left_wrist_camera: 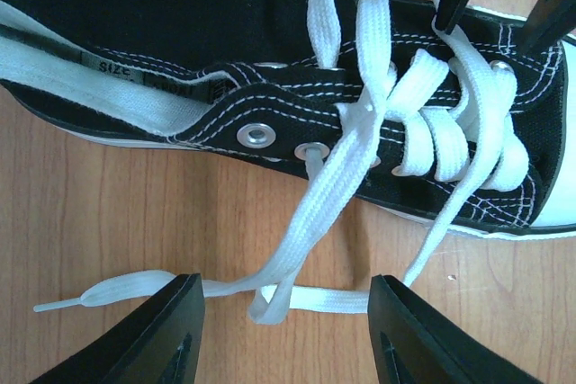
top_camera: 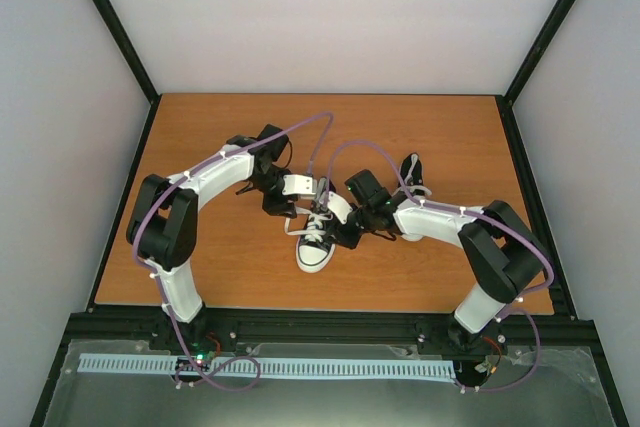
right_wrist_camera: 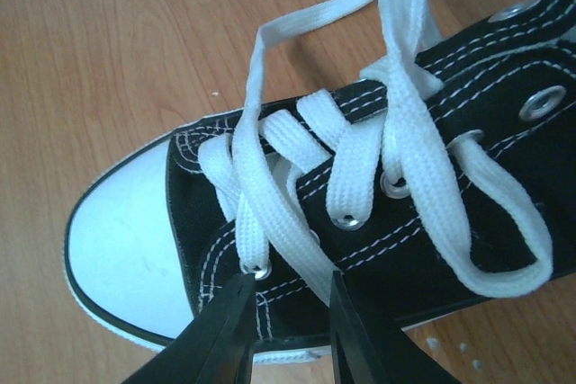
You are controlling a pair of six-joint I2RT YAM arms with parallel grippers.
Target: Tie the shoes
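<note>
In the left wrist view, a black canvas shoe (left_wrist_camera: 180,15) with a white toe lies across the table, its white laces (left_wrist_camera: 324,209) crossing over its near side. My left gripper stands open beside the shoe. Lace lies in the gap between its fingers, with the loose tip extending past the left one. A lace loop rises over the eyelets. On the shoe's other side my right gripper is part open above the edge near the toe. One lace strand (right_wrist_camera: 292,245) runs down to its right-hand finger and passes out of sight there.
A second black shoe (top_camera: 411,168) stands to the right, partly hidden by the right arm. Both arms are close together over the first shoe. The wooden table (top_camera: 240,267) is bare at the left and in front.
</note>
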